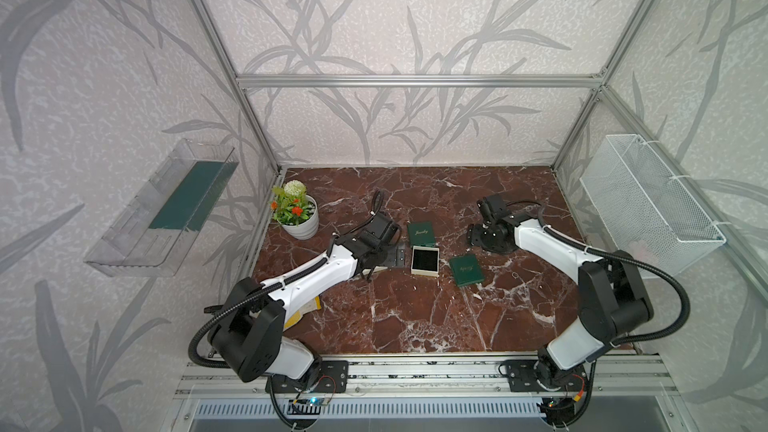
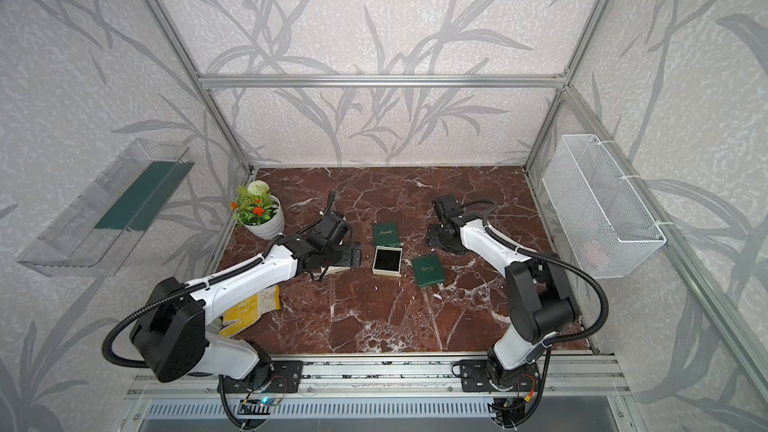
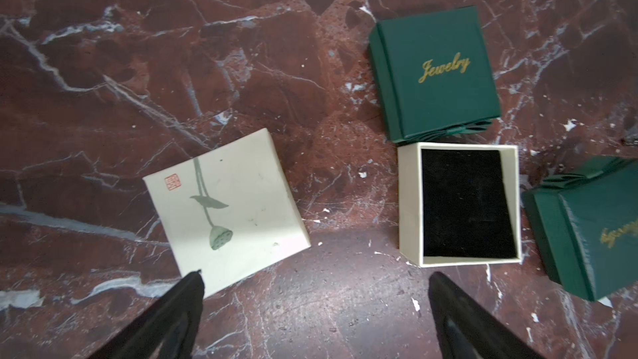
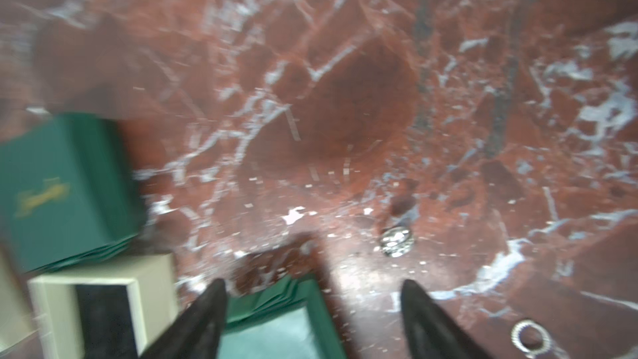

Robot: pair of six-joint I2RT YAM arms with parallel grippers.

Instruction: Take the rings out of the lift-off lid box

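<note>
One silver ring (image 4: 396,241) lies on the marble between the spread fingers of my right gripper, which is open and holds nothing. A second, thinner ring (image 4: 530,337) rests at the lower right of the right wrist view. In the left wrist view, the cream box base (image 3: 410,226) stands uncovered, its black padded inside bare of rings. The white lid (image 3: 232,209), printed with a lotus pod, lies to its left on the table. My left gripper is open and empty, above the tabletop between lid and base.
Two green jewelry boxes flank the base: one box (image 3: 438,73) behind it, the other box (image 3: 591,226) to its right. A flower pot (image 1: 301,216) stands at the back left. A yellow item (image 2: 248,312) lies by the left arm. Front centre is mostly free.
</note>
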